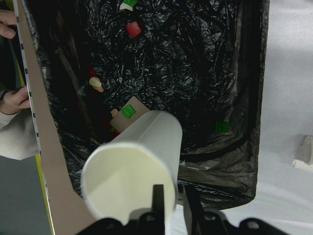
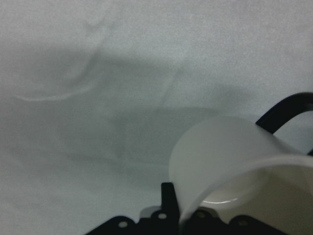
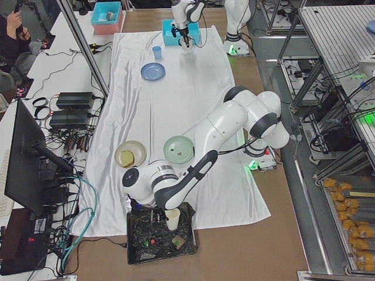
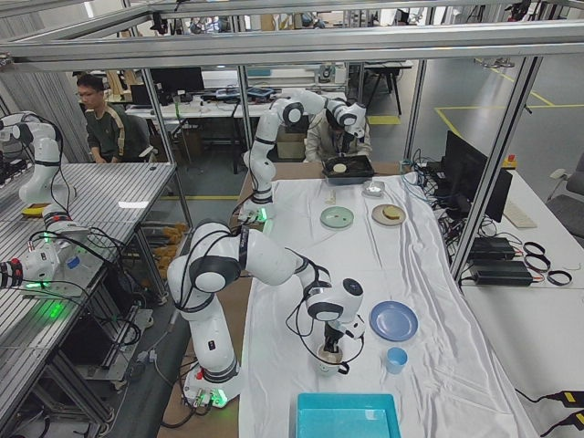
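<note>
A white cup [image 3: 172,220] is held over the black bag-lined bin [image 3: 146,249], its rim between the fingers of my left gripper; in the left wrist view it fills the lower middle, above scattered bits in the bin. My right gripper is at a white mug [image 2: 220,147] with a black handle on the white cloth, its fingers at the rim, seemingly shut on it; the far finger is hidden by the mug.
A tan plate [image 3: 137,149] with a yellow item, a green plate [image 3: 179,149], a blue plate [image 4: 394,319], a blue cup [image 4: 396,360] and a teal tray [image 4: 347,415] share the cloth. The cloth's middle is mostly clear.
</note>
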